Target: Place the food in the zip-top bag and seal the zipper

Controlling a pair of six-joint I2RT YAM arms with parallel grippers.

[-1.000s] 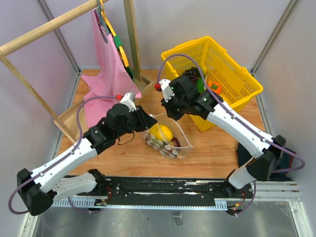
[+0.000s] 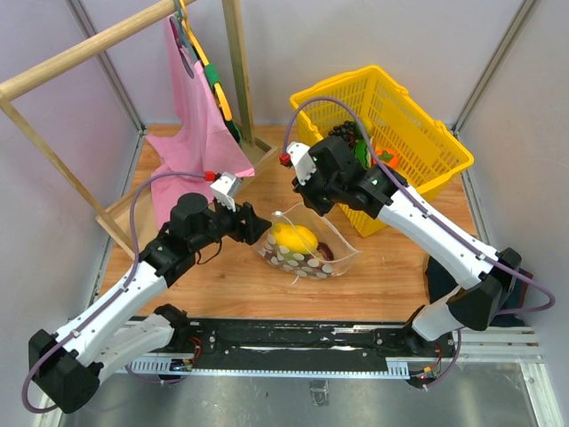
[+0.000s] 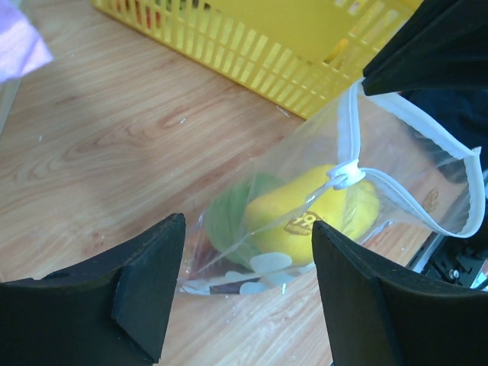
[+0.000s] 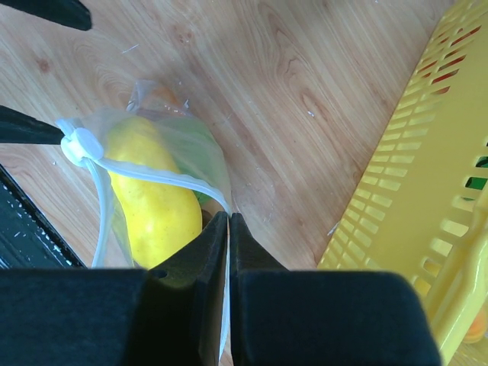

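A clear zip top bag (image 2: 342, 258) with white dots stands on the wooden table, its mouth gaping. Inside it lie a yellow food piece (image 3: 293, 221), a green one (image 3: 236, 210) and a dark red one (image 2: 325, 252). The white zipper slider (image 3: 347, 174) sits on the rim's corner. My right gripper is shut on the bag's rim, which runs in between its fingertips. At the bag's left side, my left gripper (image 2: 267, 231) stands open with nothing between its fingers; in the right wrist view one of its fingertips (image 4: 53, 136) appears close to the slider.
A yellow basket (image 2: 427, 165) with more food stands behind on the right, close to the right arm. At the back left is a wooden frame (image 2: 240, 80) draped with pink cloth (image 2: 200, 116). Bare table lies in front of the bag.
The left gripper has drawn back a little, left and toward the front, from the bag's mouth. The bag's free corner has swung slightly outward to the right. My right arm has stayed nearly still.
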